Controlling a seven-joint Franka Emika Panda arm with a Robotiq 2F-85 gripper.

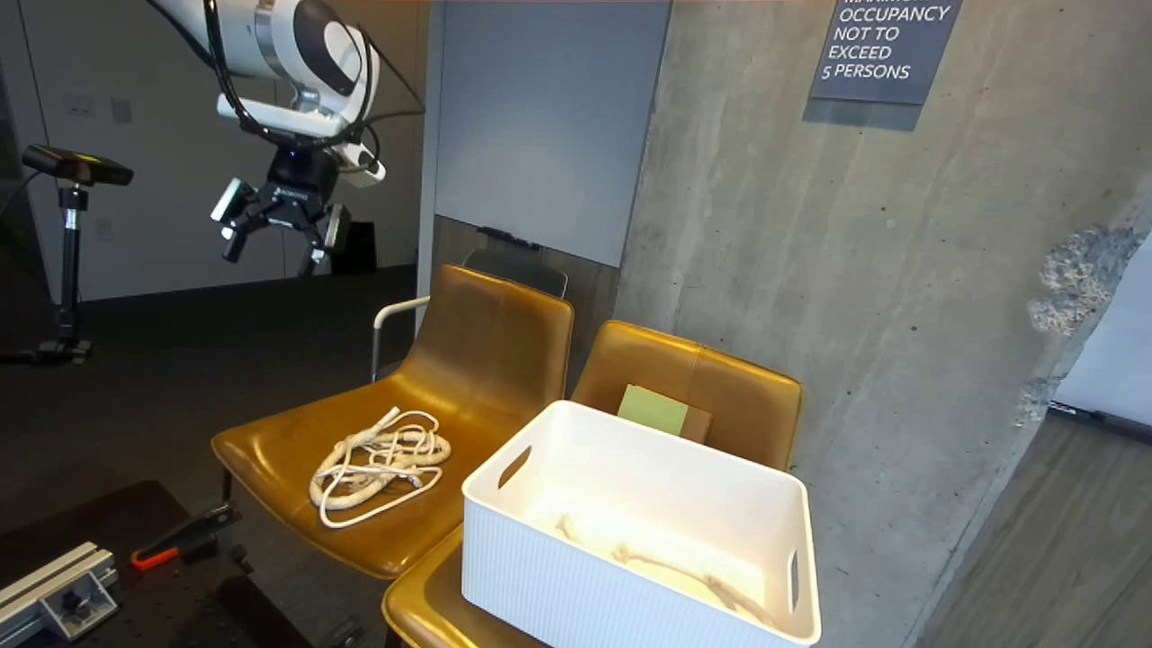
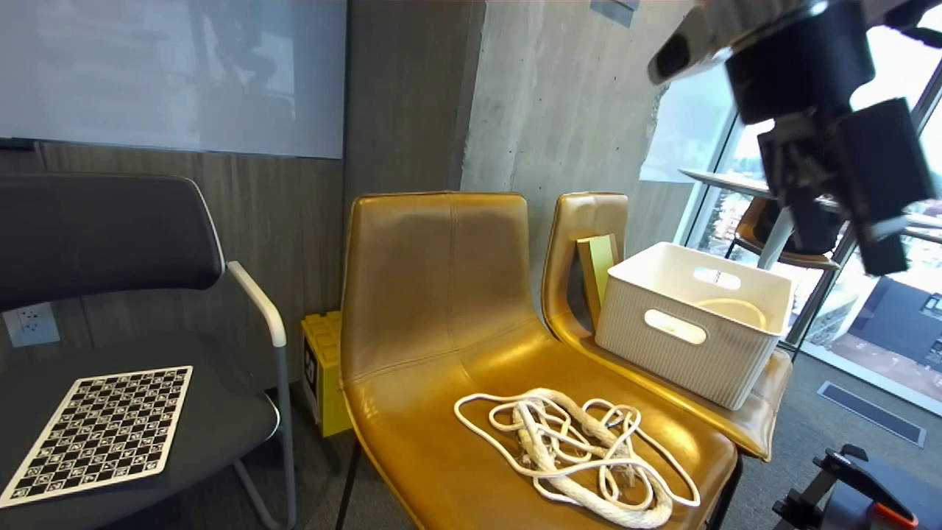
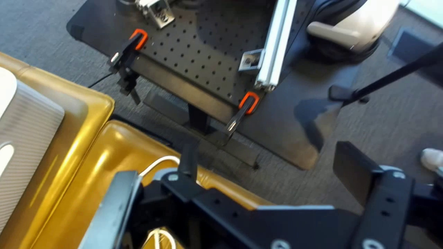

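Observation:
High above the floor, left of the chairs, my gripper (image 1: 270, 257) hangs open with nothing between its fingers; in the wrist view its two fingers (image 3: 355, 172) stand wide apart. On the seat of the brown chair lies a loose tangle of white rope and cord (image 1: 378, 464), well below and apart from the gripper. A white ribbed bin (image 1: 637, 443) rests on the neighbouring brown chair, with a length of pale rope (image 1: 670, 567) on its floor. In the wrist view most of the cord is hidden behind the gripper.
A green and brown board (image 1: 652, 410) leans between the bin and its chair's back. Near the chairs stands a dark perforated table (image 3: 195, 54) with orange-handled clamps (image 3: 249, 102) at its edge. A black chair holding a checkered board (image 2: 101, 428) is beside the brown one.

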